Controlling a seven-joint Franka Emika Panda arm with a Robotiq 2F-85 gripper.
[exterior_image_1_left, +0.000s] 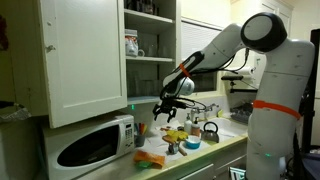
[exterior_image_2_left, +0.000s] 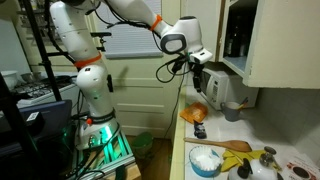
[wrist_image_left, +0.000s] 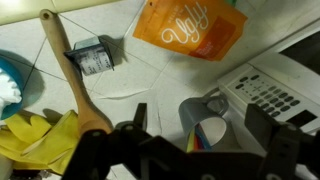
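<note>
Above the counter, my gripper points down with its fingers apart; in the wrist view its black fingers have nothing held between them. Beneath and between them in that view is a grey cup with pens or similar items in it. An orange packet lettered "Ugly" lies flat on the counter; it also shows in exterior view 2 as an orange packet. A wooden spoon lies beside a small dark, clear-sided container. A yellow cloth is at the lower left.
The white microwave stands against the wall, close to the cup. A blue-rimmed bowl with white contents sits near the spoon. An open cabinet door and shelves overhang the counter. Kettle and bottles stand farther along.
</note>
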